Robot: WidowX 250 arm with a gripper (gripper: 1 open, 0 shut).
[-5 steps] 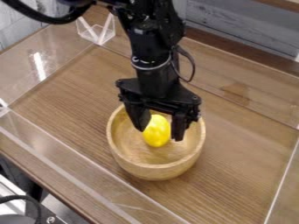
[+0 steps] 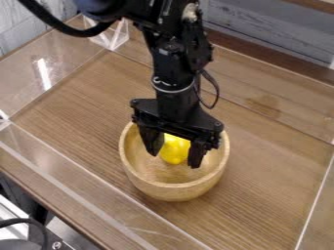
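Note:
A round light-wood bowl [image 2: 177, 183] sits on the wooden table, holding a bright yellow object [image 2: 175, 153]. The black gripper [image 2: 175, 145] of the arm reaches down into the bowl from above, its fingers open on either side of the yellow object. Whether either finger touches it, I cannot tell. The upper part of the bowl is partly hidden behind the gripper.
The wooden table [image 2: 268, 176] is clear to the left and right of the bowl. A clear plastic object [image 2: 107, 31] is at the back left. A white wall borders the back right, and dark cables lie at the lower left.
The gripper has shifted slightly, with its fingers now lower and a little differently turned around the yellow object. The bowl is in about the same place.

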